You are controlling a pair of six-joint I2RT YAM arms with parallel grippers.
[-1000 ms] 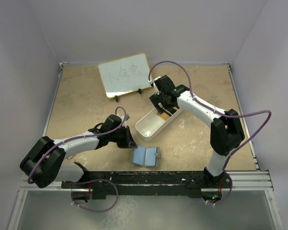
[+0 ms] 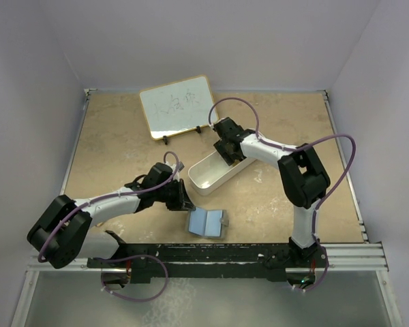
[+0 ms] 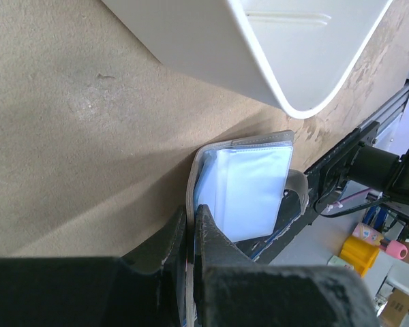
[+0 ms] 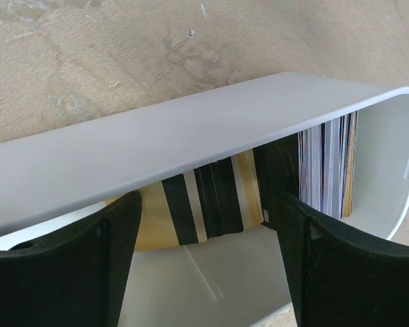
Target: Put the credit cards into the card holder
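A blue card holder [image 2: 208,223] lies open at the front middle; my left gripper is shut on its clear edge. In the left wrist view its pale blue sleeves [image 3: 249,187] face up. The white bin [image 2: 209,174] holds the cards: striped gold and black ones [image 4: 211,201] lying along its near wall and an upright stack [image 4: 327,167] at its end. My right gripper is down in the bin, part open, its fingers either side of the striped cards; whether it touches them I cannot tell.
A whiteboard [image 2: 177,105] lies at the back of the table. The table is clear at the left and on the right beside the bin.
My right arm has moved left and down into the bin, and the bin appears shifted slightly left. The left arm has stayed put.
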